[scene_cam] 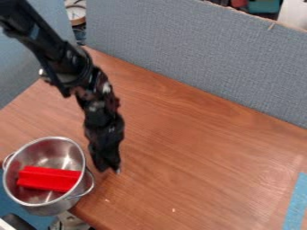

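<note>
A steel pot (68, 199) with side handles stands at the lower left corner of the table, with a red block (48, 178) lying inside it. My black gripper (110, 166) is just right of the pot, low over the wood. It looks shut, with nothing visible between its fingers, though it is blurred.
The wooden table (204, 153) is bare to the right and middle. A grey padded wall (180, 63) runs along the back, and a blue tape strip (296, 198) lies at the right edge.
</note>
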